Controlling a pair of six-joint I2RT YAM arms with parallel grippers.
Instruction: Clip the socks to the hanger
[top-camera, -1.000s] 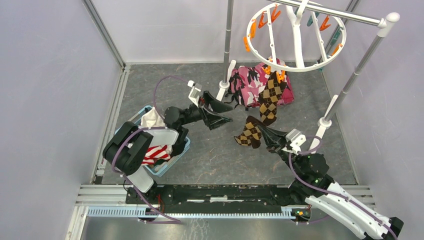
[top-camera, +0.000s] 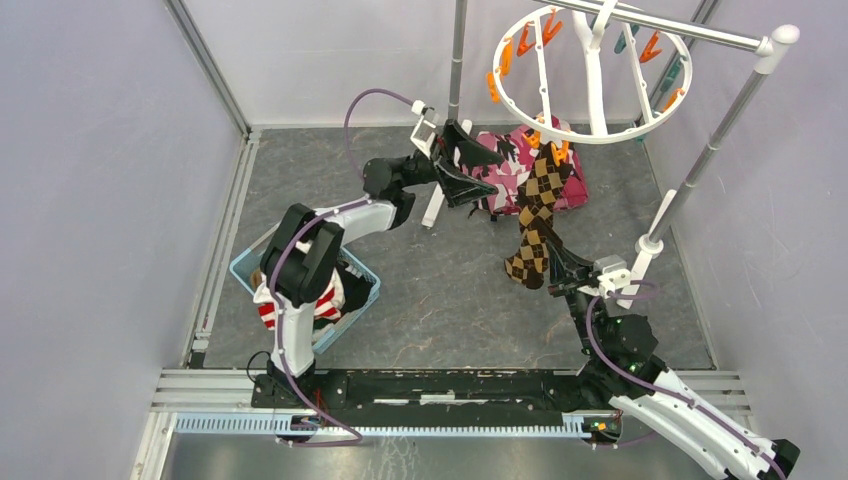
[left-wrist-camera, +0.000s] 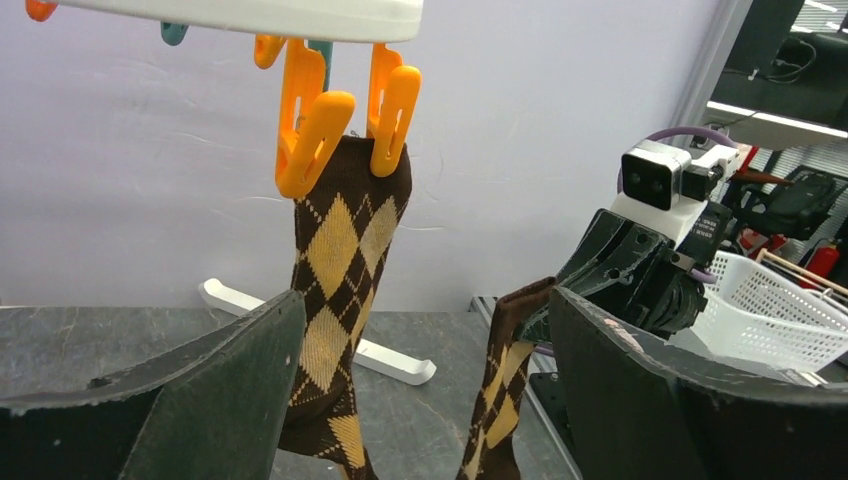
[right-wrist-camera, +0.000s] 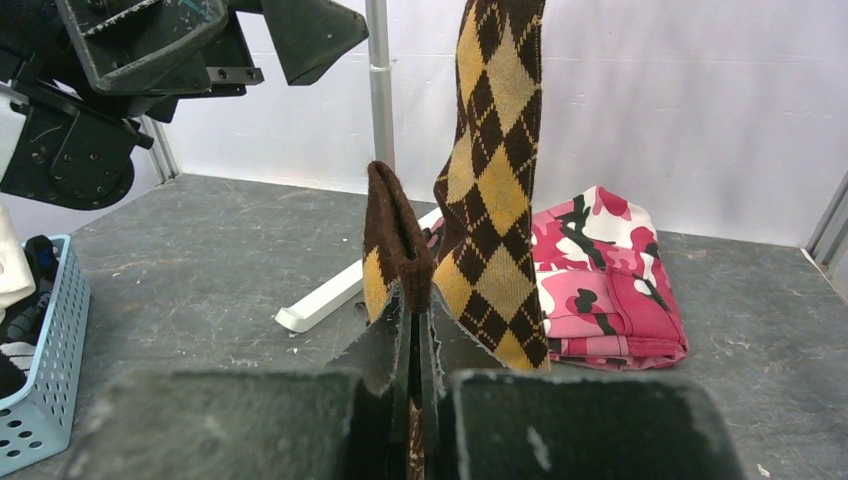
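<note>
One brown-and-yellow argyle sock hangs from the white round hanger by two orange clips. Lower down and nearer the front, my right gripper is shut on the cuff of a second argyle sock, whose body droops beneath. Seen from the right wrist, that sock's brown cuff sticks up above the closed fingertips. My left gripper stands wide open left of the hung sock, and its fingers frame both socks in the left wrist view without touching either.
A blue basket with other socks is under the left arm. Folded pink camouflage cloth lies on the floor behind the socks. More orange and teal clips line the hanger ring. The hanger's metal pole rises at the right.
The left gripper has moved right and toward the back, staying open. The right gripper has shifted slightly right with its sock, which swung in beneath the hanging one.
</note>
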